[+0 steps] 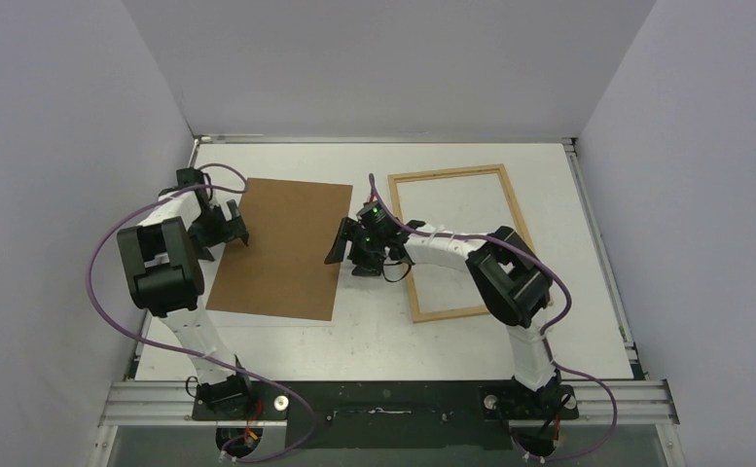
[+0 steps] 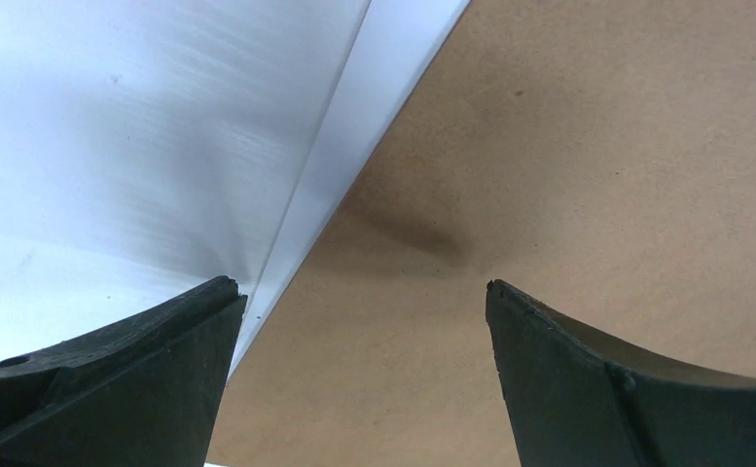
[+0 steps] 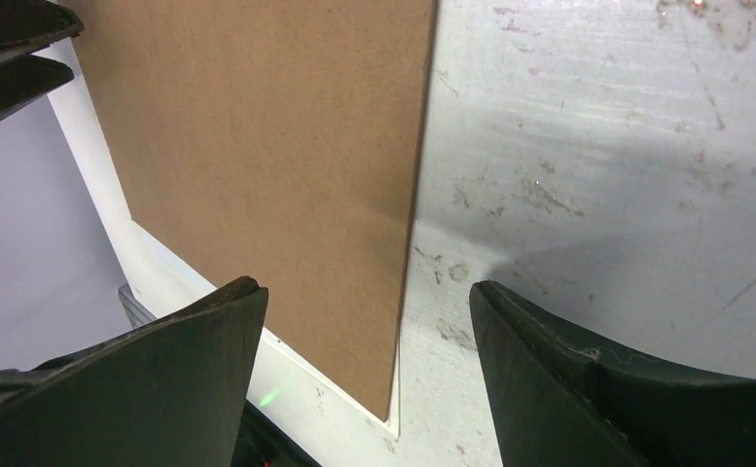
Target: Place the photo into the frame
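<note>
A brown square board (image 1: 281, 253) lies flat on the white table, with a white sheet edge (image 3: 392, 416) showing from under it. My left gripper (image 1: 228, 229) is open over the board's left edge; in the left wrist view that edge runs between brown board (image 2: 627, 175) and a white strip, nothing held. My right gripper (image 1: 344, 248) stands open over the board's right edge, with the edge and bare table between its fingers in the right wrist view. The light wooden frame (image 1: 461, 170) lies at the right, partly hidden under my right arm.
The table (image 1: 588, 331) is clear in front of the board and frame and along the back. Walls close in on both sides, and purple cables arc over both arms.
</note>
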